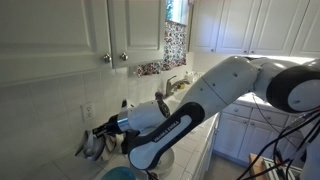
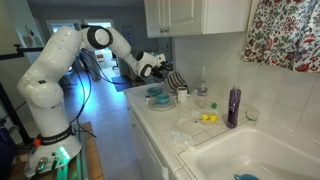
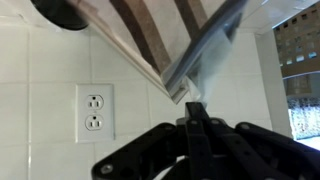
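Note:
A grey-and-white cloth with dark stripes [image 3: 165, 35] fills the top of the wrist view and narrows to a corner at the fingertips. My gripper is shut on that corner, as far as the blurred pale patch there lets me see. In exterior view 1 the cloth [image 1: 95, 148] hangs below the gripper [image 1: 103, 130], close to the tiled wall. From the other side, exterior view 2 has the striped cloth [image 2: 177, 80] at the far end of the counter, beside the arm's end.
Under the arm stand a teal bowl [image 1: 118, 173] and a white bowl [image 1: 162, 163]. A white mug [image 2: 182, 95] is close to the cloth. A wall outlet [image 3: 95, 113] and upper cabinets [image 1: 50, 40] border the space. Further along are bottles and a sink [image 2: 250, 155].

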